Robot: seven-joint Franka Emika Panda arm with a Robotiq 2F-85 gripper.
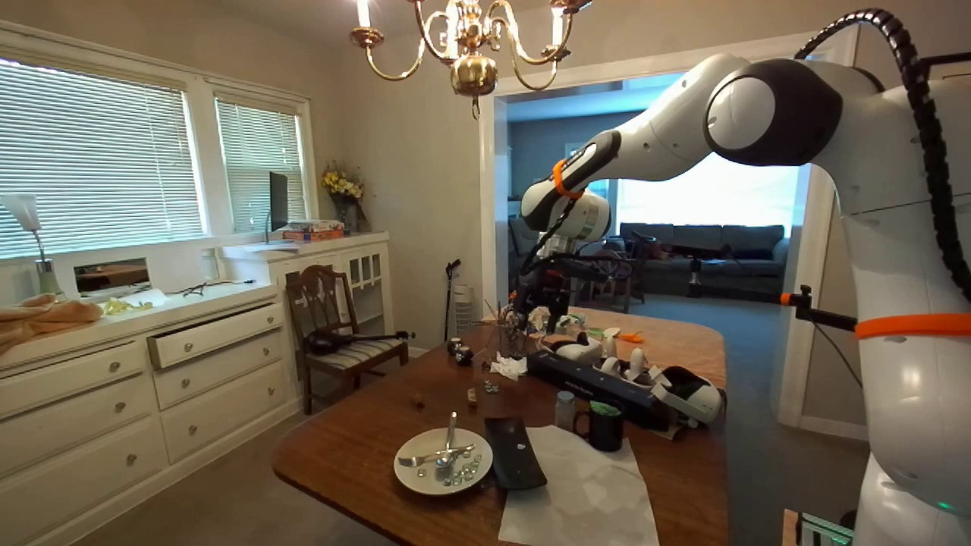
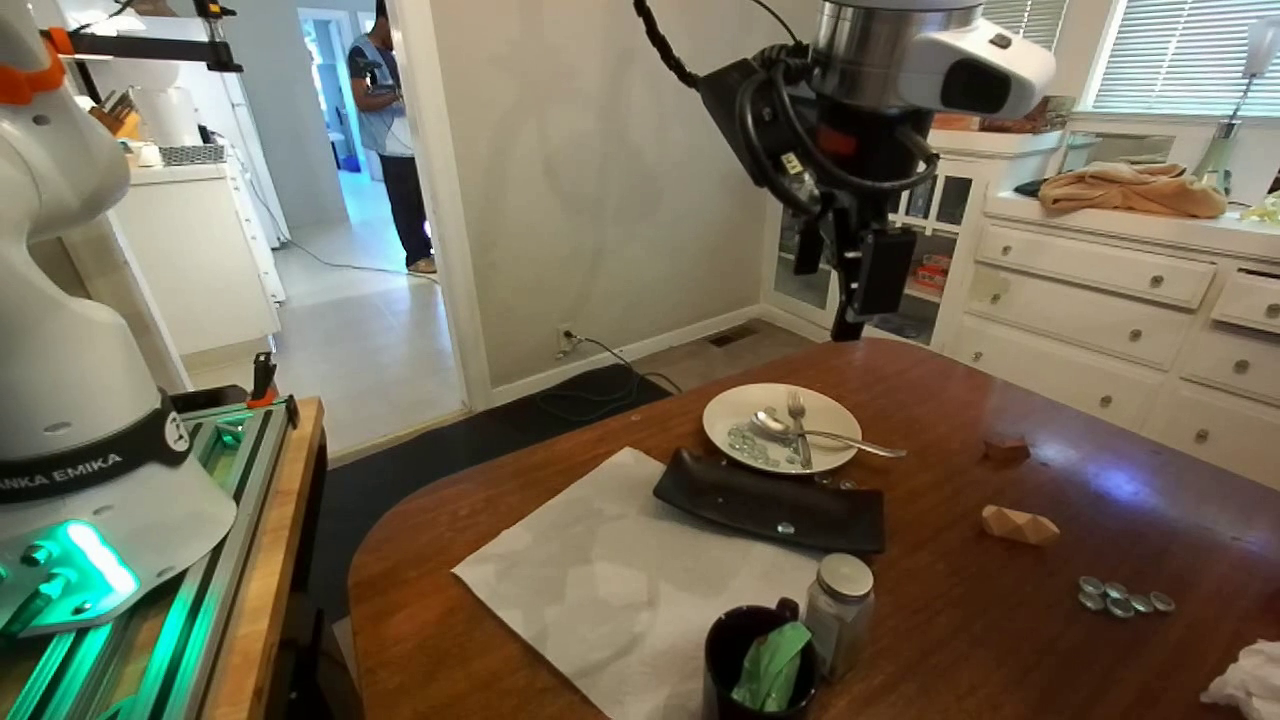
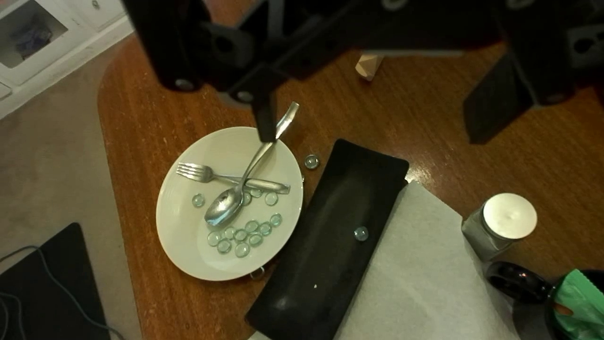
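Observation:
My gripper is open above the table, its fingers wide apart and nothing between them. In the wrist view one fingertip [image 3: 264, 122] overlaps the spoon handle in the picture, though the gripper hangs clear above. The white plate [image 3: 184, 243] holds a spoon [image 3: 224, 207] crossed over a fork [image 3: 195, 172], plus several clear glass pebbles [image 3: 242, 249]. Beside the plate lies a long black tray [image 3: 322, 243] with one pebble on it. Exterior view 2 shows the gripper [image 2: 849, 276] up beyond the plate [image 2: 720, 414].
White paper [image 2: 576, 588] lies partly under the tray. A glass jar [image 2: 840, 612] and a black mug [image 2: 726, 654] with a green packet stand close together. Wooden blocks [image 2: 1020, 524] and several loose pebbles [image 2: 1122, 600] lie farther off. A long dark box [image 1: 592, 382] and a headset crowd the table's other end.

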